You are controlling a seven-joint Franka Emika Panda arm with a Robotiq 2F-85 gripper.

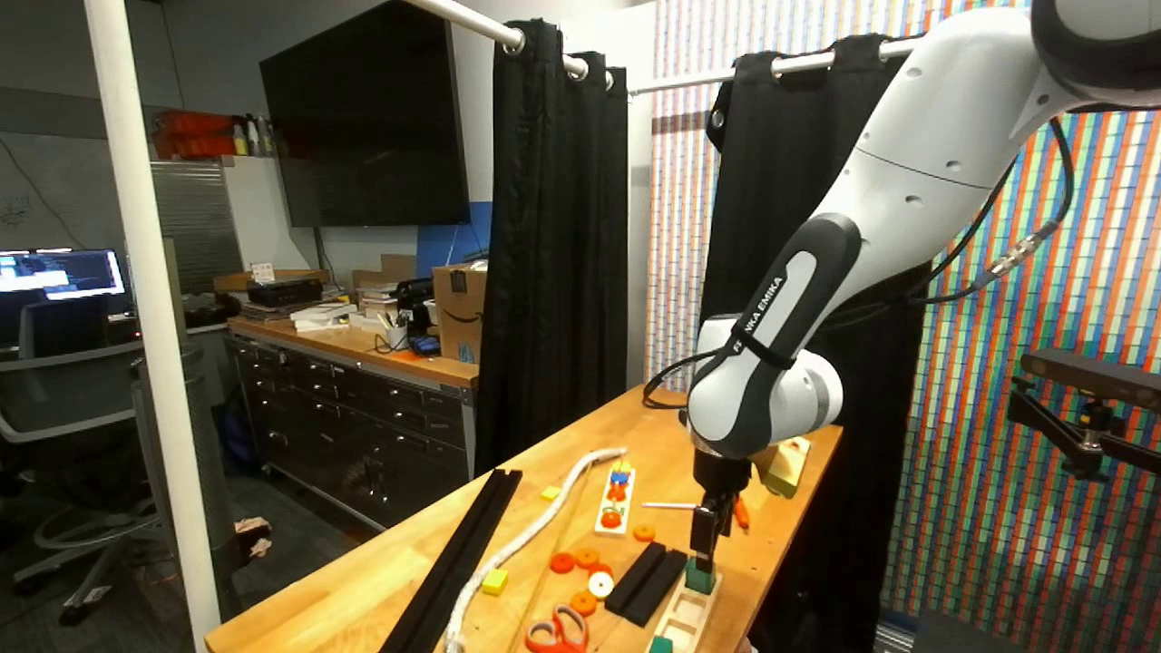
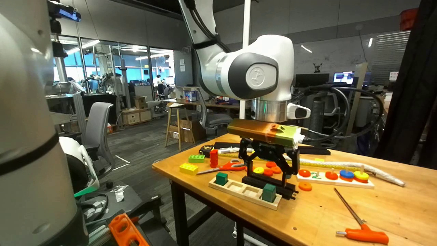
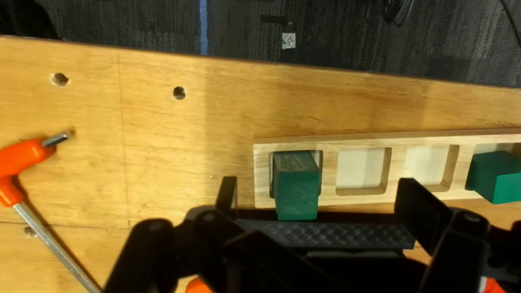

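A wooden tray (image 3: 330, 196) with square recesses lies near the table edge. One green block (image 3: 296, 188) sits in its end recess, and another green block (image 3: 495, 176) is in the recess at the opposite end; the two recesses between are empty. My gripper is open, its fingers (image 3: 423, 202) wide apart on either side of the first block, with clear gaps between. In exterior view 2 the gripper is low over the end of the tray, around the nearer green block (image 2: 268, 192). Whether any fingertip touches the tray is hard to tell.
Two black bars (image 1: 647, 582) lie right beside the tray. Orange-handled scissors (image 2: 229, 166), loose rings, a peg board (image 2: 336, 179), and a white rope (image 1: 539, 522) lie farther in. An orange-handled hex key (image 2: 365, 235) rests on otherwise bare table.
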